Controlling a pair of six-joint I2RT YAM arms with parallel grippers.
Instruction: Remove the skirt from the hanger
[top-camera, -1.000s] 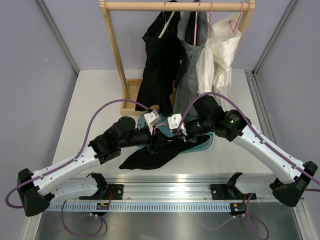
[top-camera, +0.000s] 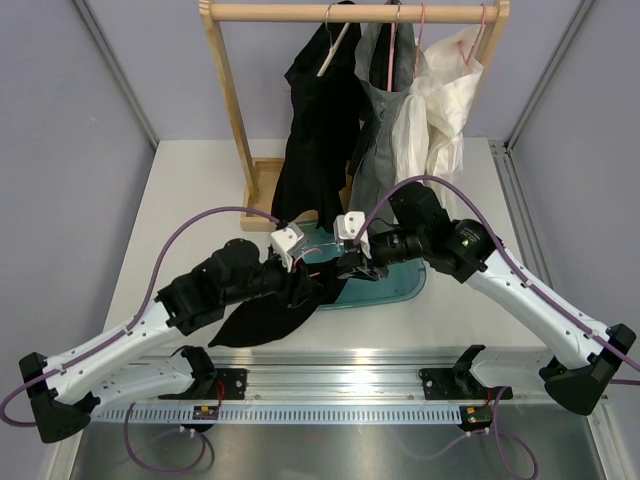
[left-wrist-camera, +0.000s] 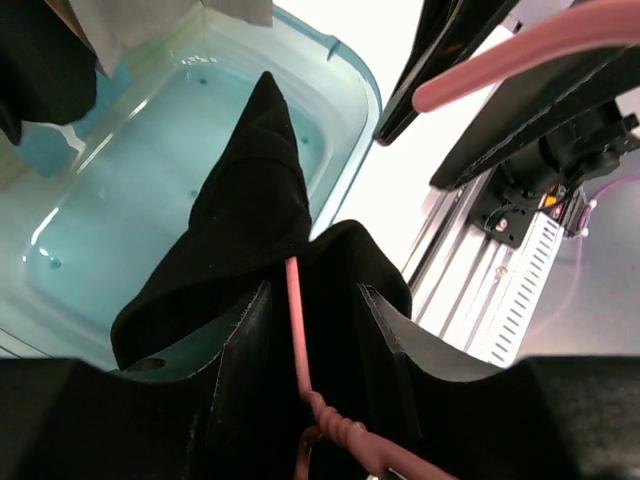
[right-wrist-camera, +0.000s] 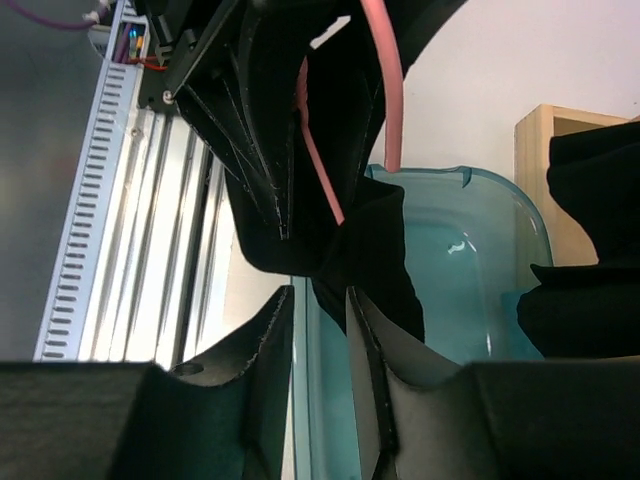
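The black skirt (top-camera: 265, 320) lies in a slanting strip from the table's front to the blue bin's edge, under my left gripper. In the left wrist view, a pink hanger (left-wrist-camera: 298, 325) runs into the skirt (left-wrist-camera: 255, 190), its twisted neck passing between the spread fingers of my left gripper. Its hook (left-wrist-camera: 540, 55) curves close to that camera. My right gripper is part open beside the skirt's far end (right-wrist-camera: 370, 265), with no cloth clearly pinched between its fingers. In the top view the arms hide much of the hanger.
A blue bin (top-camera: 385, 291) sits beneath the grippers. Behind stands a wooden rack (top-camera: 232, 95) with a black garment (top-camera: 310, 140), a grey one (top-camera: 378, 140) and a white one (top-camera: 440, 100). Bare table (top-camera: 180, 200) shows at left.
The skirt has shifted left and its right end no longer reaches under the right gripper's far side. My left gripper has moved left and slightly down; my right gripper has moved slightly up, left and toward the back.
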